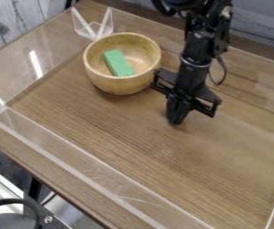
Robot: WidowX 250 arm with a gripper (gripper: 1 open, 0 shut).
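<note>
The black robot gripper [180,109] reaches down from the top centre to the wooden table, right of a yellow-beige bowl [129,80]. A green block [116,63] lies inside the bowl. The gripper's fingertips are low at the tabletop and look closed together; nothing is clearly visible between them, though the dark shapes are hard to separate.
A clear angular object [94,26] stands behind the bowl at the upper left. The front and right of the wooden table [151,179] are clear. A black cable and part of a device sit at the lower-left edge.
</note>
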